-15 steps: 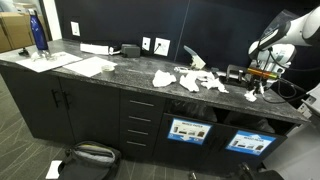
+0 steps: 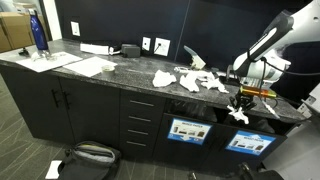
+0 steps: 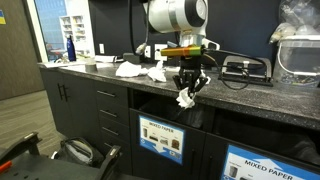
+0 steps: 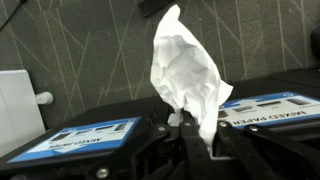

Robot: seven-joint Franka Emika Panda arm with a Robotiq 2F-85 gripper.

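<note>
A crumpled white paper [image 4: 185,70] hangs from my gripper, which is shut on its lower end in the wrist view. Exterior view 2 has the same paper [image 3: 186,97] dangling below the fingers, in front of the counter edge and over the open bins. In exterior view 1 the paper [image 2: 238,116] is just beyond the counter's front edge. Two bins carry labels reading "Mixed paper": the left label [image 3: 162,138] and the right label [image 3: 262,165]. Part of the left bin's opening is hidden behind the paper.
More crumpled white papers [image 2: 190,79] lie on the dark counter [image 2: 140,82]. Flat sheets [image 2: 88,66] and a blue bottle [image 2: 39,34] are at its left end. A black bag [image 2: 90,162] sits on the floor. Dark cabinets fill the space under the counter.
The arm has swung left and forward in exterior view 1, carrying the white paper from above the counter's right part to past its front edge.
</note>
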